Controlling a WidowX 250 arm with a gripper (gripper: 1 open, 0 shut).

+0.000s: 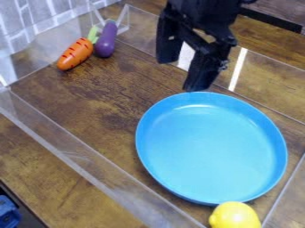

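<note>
My dark gripper (191, 55) hangs over the upper middle of the table, open, above and behind a blue plate (210, 147). The arm hides part of what lies beneath and behind it, and nothing clearly shows between the fingers. A yellow round object (234, 215) lies at the plate's front right edge. An orange carrot (75, 54) and a purple eggplant (106, 40) with a green top lie at the back left.
The wooden table (84, 116) is clear at the left middle and at the right behind the plate. Clear walls edge the left and front. A blue object (7, 211) shows at the bottom left corner.
</note>
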